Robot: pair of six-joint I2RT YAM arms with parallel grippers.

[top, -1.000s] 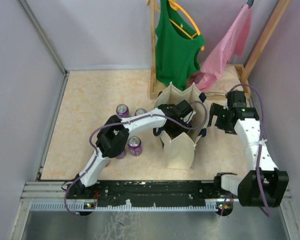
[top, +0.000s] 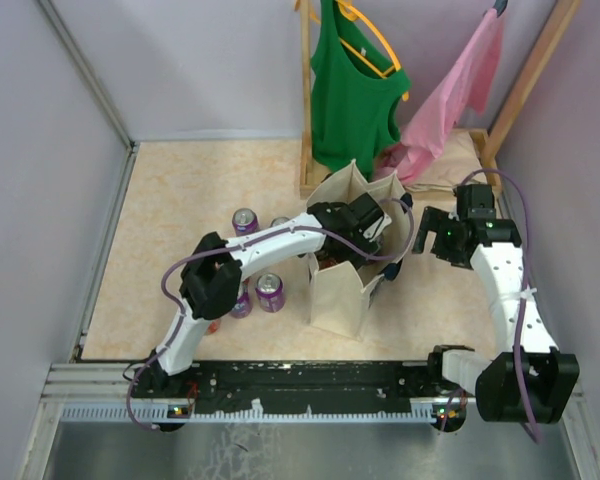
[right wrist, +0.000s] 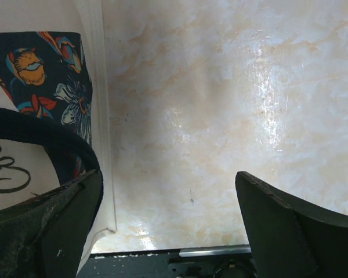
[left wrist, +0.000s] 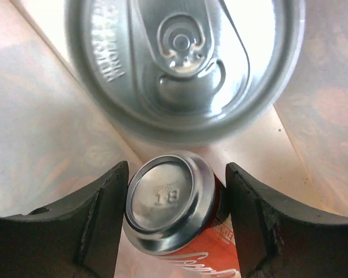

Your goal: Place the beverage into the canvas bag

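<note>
The cream canvas bag (top: pixel 338 300) stands mid-table, its mouth gaping upward. My left gripper (top: pixel 372 243) reaches over its left side, fingers inside the mouth. In the left wrist view a red can (left wrist: pixel 162 200), silver end toward the camera, lies between the fingers of the left gripper, which are spread about the can's width; whether they press on it is unclear. Closer to that camera looms another can's top (left wrist: pixel 185 75). Right of the bag, my right gripper stands open and empty, one finger beside the bag's dark strap (right wrist: pixel 52 136).
Purple cans (top: pixel 270 292) and others stand on the table left of the bag, partly under the left arm. Behind hang a green top (top: pixel 355 100) and a pink garment (top: pixel 450 100) on a wooden rack. Bare table lies at far left and right of the bag.
The bag's lower part has shifted left and its mouth has altered shape. My left arm has drawn slightly to the left, exposing more of the cans under it. The right arm is almost still.
</note>
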